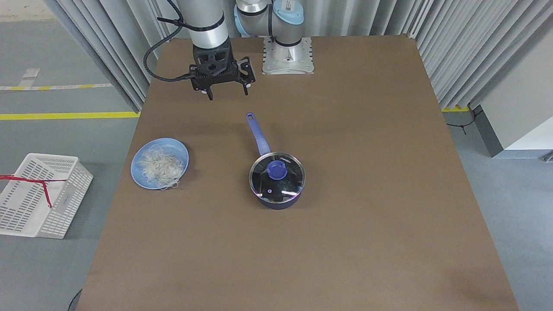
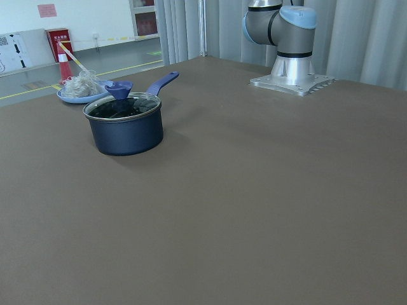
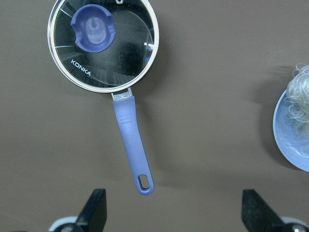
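Observation:
My gripper (image 1: 228,93) hangs above the back left of the table, open, its two black fingers wide apart at the lower edge of the wrist view with nothing between them. In front of it sits a dark blue saucepan (image 1: 277,189) with a glass lid, a blue knob (image 3: 93,29) and a blue handle (image 3: 130,137) pointing toward the robot side. A light blue plate (image 1: 143,177) holding a tangle of white translucent strands (image 1: 162,166) lies to the pan's left in the front view, apart from it.
The robot base (image 1: 287,65) is mounted at the back of the brown table (image 1: 373,207). The right side and front of the tabletop are clear. A white basket (image 1: 67,207) stands on the floor to the left, and curtains line the back.

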